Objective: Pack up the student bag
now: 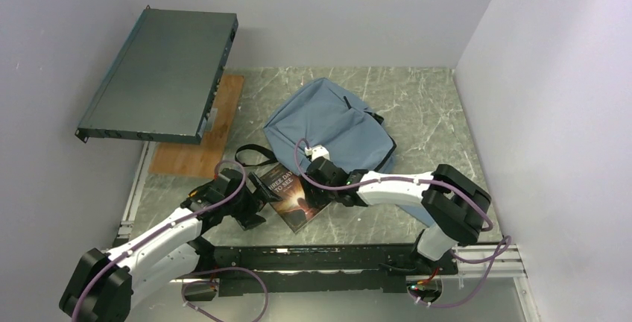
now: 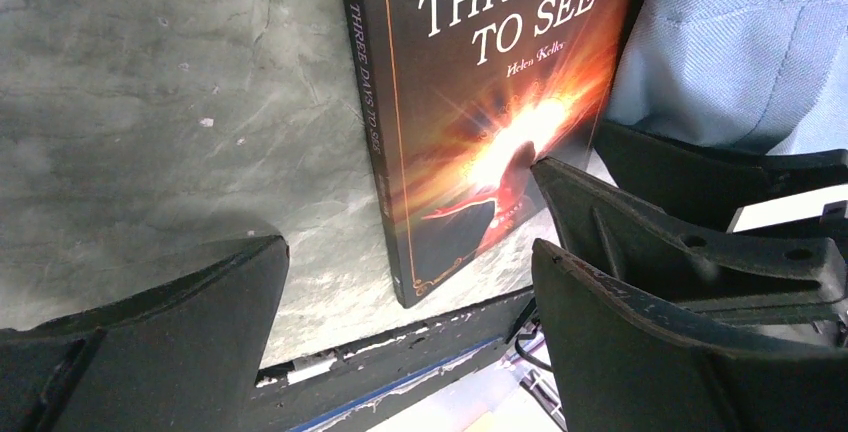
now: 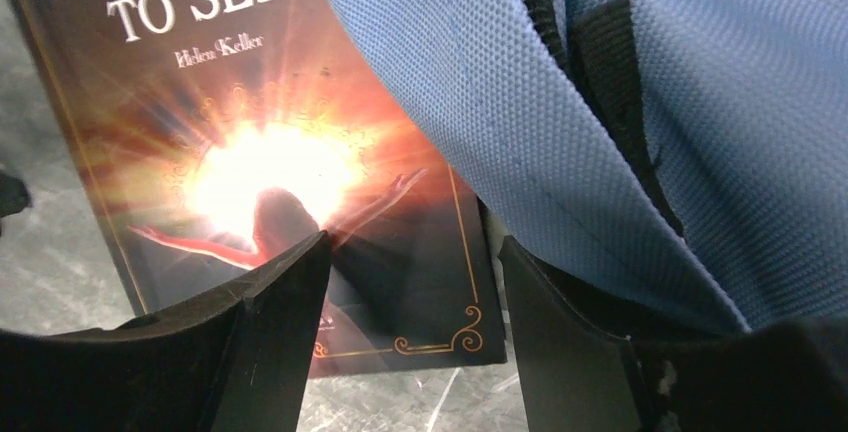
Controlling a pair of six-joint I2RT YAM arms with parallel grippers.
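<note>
The dark book (image 1: 284, 188) titled "Three Days to See" lies flat on the marbled table, its upper right side against the blue bag (image 1: 326, 117). In the left wrist view the book (image 2: 480, 102) shows its spine and lower edge. My left gripper stands open over the book's lower left corner, nothing held. Over the book's lower right corner is my right gripper, also open, with the cover (image 3: 400, 302) visible between its fingers and the bag's fabric (image 3: 480, 112) close by. Whether either gripper touches the book I cannot tell.
A large grey-green box (image 1: 160, 72) overhangs a wooden board (image 1: 197, 139) at the left. A black strap (image 1: 255, 156) loops out beside the bag. Bare table (image 1: 425, 106) lies to the bag's right. The two grippers are close together.
</note>
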